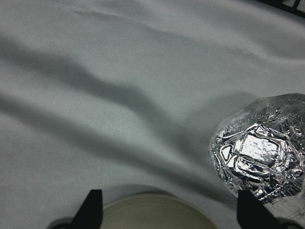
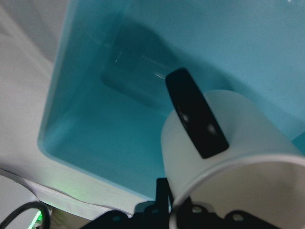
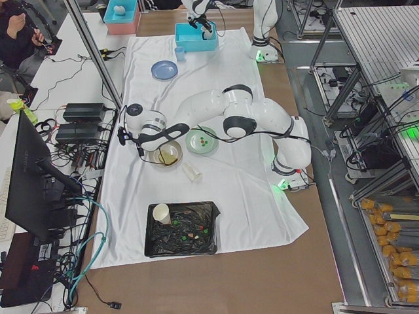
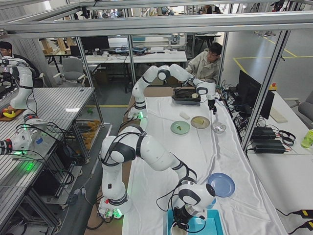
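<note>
My left gripper stands open above the cloth, close to a crumpled foil object (image 1: pixel 257 148) and the rim of a tan plate (image 1: pixel 147 200); this plate (image 3: pixel 167 154) holds something yellow. Beside it lie a green plate (image 3: pixel 203 140) and a pale cylindrical item (image 3: pixel 192 171). At the far end, my right gripper is shut on the rim of a white cup (image 2: pixel 219 124), tilted inside the blue bin (image 2: pixel 109 129).
A blue plate (image 3: pixel 163 69) and small blue cup (image 3: pixel 180 53) sit near the bin. A black tray (image 3: pixel 180 242) with a cream cup and small pieces stands at the near end. Mid-cloth is mostly clear.
</note>
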